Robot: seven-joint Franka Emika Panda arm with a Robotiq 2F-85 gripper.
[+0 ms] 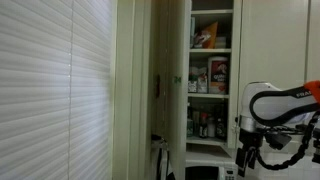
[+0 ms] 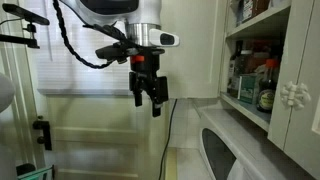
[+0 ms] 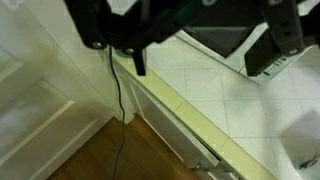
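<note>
My gripper [image 2: 147,104] hangs in mid-air in exterior view 2, pointing down, with its fingers spread and nothing between them. The wrist view shows the gripper above the counter's front edge, one dark finger [image 3: 138,62] at the left and the other at the right. An open cupboard [image 1: 213,53] holds orange and red packages [image 1: 206,36], a large container [image 1: 218,70] and several bottles [image 1: 207,125] on its shelves. Its tall door [image 1: 181,85] stands open.
A microwave [image 3: 222,38] sits on the white tiled counter [image 3: 205,85]. Drawers [image 3: 175,130] lie below the counter edge. A black cable [image 3: 120,100] hangs towards the wooden floor [image 3: 105,155]. White blinds [image 1: 50,90] cover the left side. A white knob [image 2: 294,95] juts from a cupboard door.
</note>
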